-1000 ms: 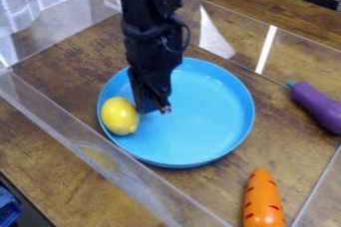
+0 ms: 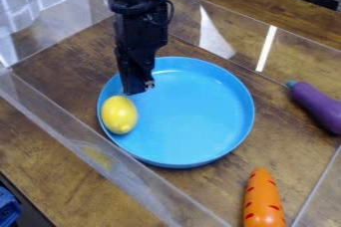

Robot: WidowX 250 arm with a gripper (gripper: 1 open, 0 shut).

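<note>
A yellow oval object, like a toy lemon or potato, rests inside the left side of a blue plate. My black gripper hangs above the plate's upper left rim, above and slightly right of the yellow object and apart from it. Its fingers are dark and small in the view, and I cannot tell how far they are apart.
A purple eggplant toy lies at the right, and an orange carrot at the lower right. Clear plastic walls border the wooden surface. A blue object sits in the lower left corner.
My gripper has lifted away from the yellow object, moving up and back toward the top left. The yellow object stays on the plate's left side.
</note>
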